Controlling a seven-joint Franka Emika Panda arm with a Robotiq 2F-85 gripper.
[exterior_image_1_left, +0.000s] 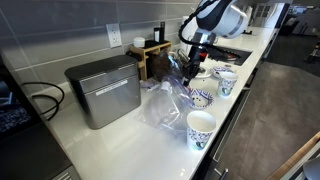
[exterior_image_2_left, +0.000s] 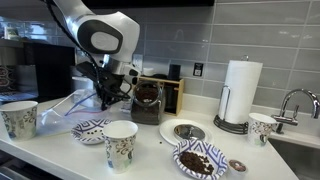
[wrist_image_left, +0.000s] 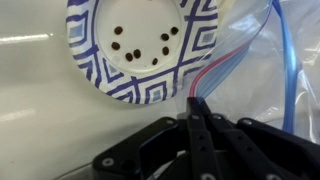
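A clear plastic bag with a red and blue zip edge lies beside the patterned plate. In the wrist view my gripper is shut, and the bag's zip edge runs right to its fingertips, pinched there. Several small dark beans are scattered on the plate. From the first exterior view, the bag spreads over the counter between the plate and the silver bin. The bag's far parts are cut off in the wrist view.
Patterned cups stand near the counter's front edge, one close to the bag and another by the plate. Another plate holds a heap of dark beans. The silver bin stands by the wall. Counter in front of it is clear.
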